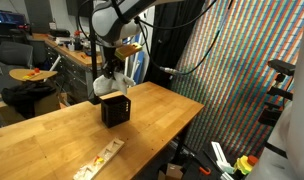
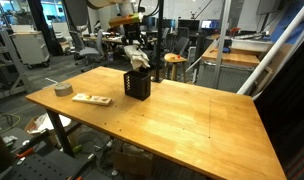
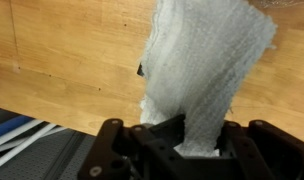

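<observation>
A pale grey-white cloth (image 3: 202, 65) hangs from my gripper, whose fingers are shut on it and plainly visible in the wrist view. In exterior view 2 the cloth (image 2: 138, 57) hangs over the open top of a black basket (image 2: 137, 86). From exterior view 1 the same cloth (image 1: 112, 83) appears at the basket's far rim, with the gripper (image 1: 110, 70) above it. Whether any cloth reaches inside the basket (image 1: 116, 110) cannot be told. The basket stands upright on the wooden table.
A light tray with small pieces (image 1: 99, 160) lies in front of the basket. A roll of tape (image 2: 63, 89) sits near the table's end. Most of the wooden table (image 2: 202, 120) is bare.
</observation>
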